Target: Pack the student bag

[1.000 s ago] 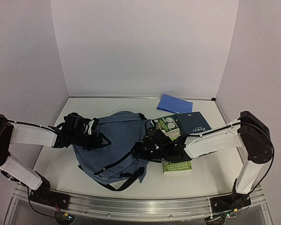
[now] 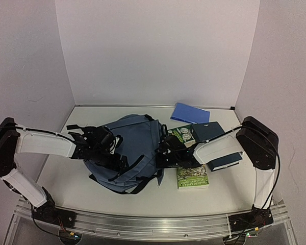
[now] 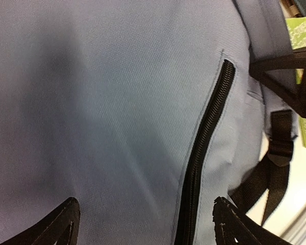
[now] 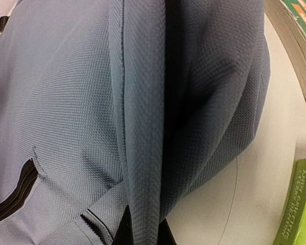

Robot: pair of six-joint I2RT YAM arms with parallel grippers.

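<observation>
The blue-grey bag (image 2: 135,145) lies on the table at left of centre, its black zipper (image 3: 200,148) slanting across the front. My left gripper is open over the bag's fabric, with its fingers wide apart and no fold gripped between them. At the bag's right edge, my right gripper is shut on a raised fold of the edge (image 4: 140,122). To the right of that fold the cloth sags into a dark hollow. How far the bag's mouth is open cannot be seen.
Right of the bag lie a green book (image 2: 193,178), a green-and-white book (image 2: 182,134) and dark books (image 2: 208,131), partly under the right arm. A blue book (image 2: 190,113) rests at the back. Front and far-right table areas are clear.
The bag shifted slightly right, its right edge moving with my right gripper. My left gripper came further right over the bag. The books behind look unmoved.
</observation>
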